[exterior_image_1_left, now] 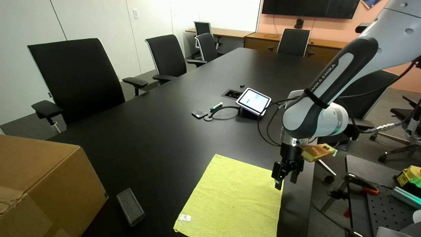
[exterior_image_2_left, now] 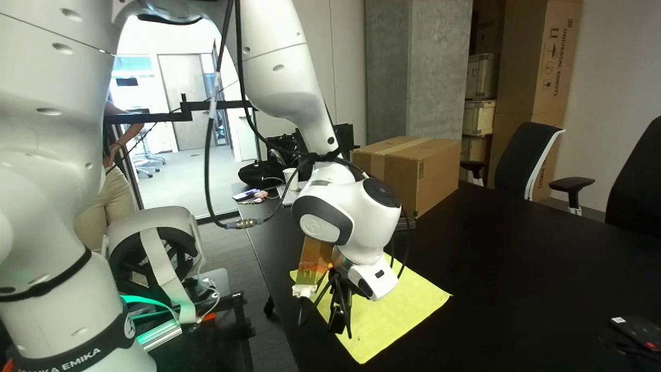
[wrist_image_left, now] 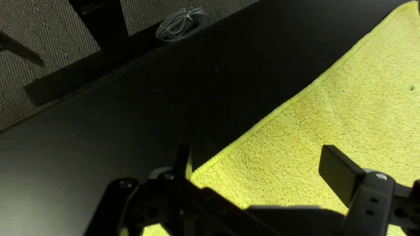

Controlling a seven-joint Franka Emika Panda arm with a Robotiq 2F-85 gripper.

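Observation:
A yellow cloth (exterior_image_1_left: pixel 236 197) lies spread flat on the black table, with a white tag at its near left corner in exterior view 1. My gripper (exterior_image_1_left: pixel 286 183) points down over the cloth's right edge, close to its far right corner. In the wrist view the gripper is open, its fingers wide apart with the cloth (wrist_image_left: pixel 299 141) and its hemmed edge below the gap. One finger is near that edge, the other over the cloth. Nothing is held. Whether the fingertips touch the cloth cannot be told.
A cardboard box (exterior_image_1_left: pixel 51 181) and a dark grey block (exterior_image_1_left: pixel 131 207) stand left of the cloth. Farther back are a tablet (exterior_image_1_left: pixel 253 100), a green marker (exterior_image_1_left: pixel 216 106) and a small dark box (exterior_image_1_left: pixel 199 114). The table between these and the cloth is clear.

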